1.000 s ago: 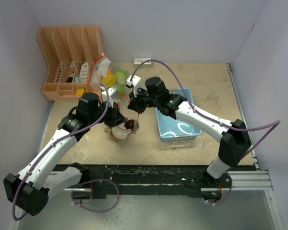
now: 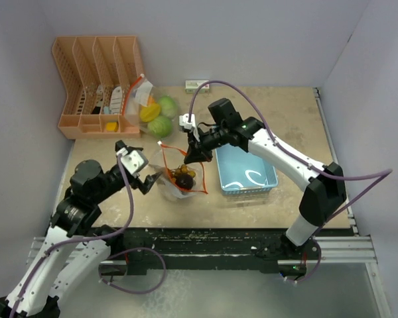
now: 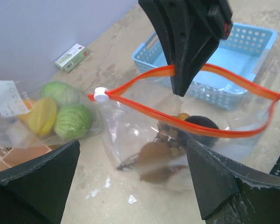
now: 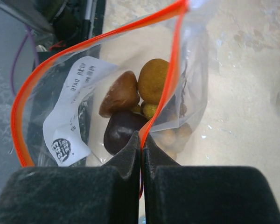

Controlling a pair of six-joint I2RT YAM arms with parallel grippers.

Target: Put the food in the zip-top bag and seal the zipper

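Note:
A clear zip bag (image 2: 182, 185) with an orange rim holds brown, dark and yellowish food (image 4: 123, 100); its mouth gapes. On that orange rim my right gripper (image 2: 198, 158) is shut, pinching the edge between its fingertips in the right wrist view. My left gripper (image 2: 146, 169) stands open beside the bag's left side, apart from the rim. In the left wrist view its two fingers (image 3: 233, 182) are wide apart with nothing held, and the bag lies beyond them.
A second bag (image 2: 156, 112) with green and yellow food lies behind. An orange divided rack (image 2: 96, 126) is at the back left, a small box (image 2: 197, 86) at the back. An empty blue basket (image 2: 247, 173) sits on the right. Front table surface is clear.
My left gripper has opened and backed off to the left from the bag. The right gripper has shifted slightly right and forward with the rim, and the bag's mouth has spread wider.

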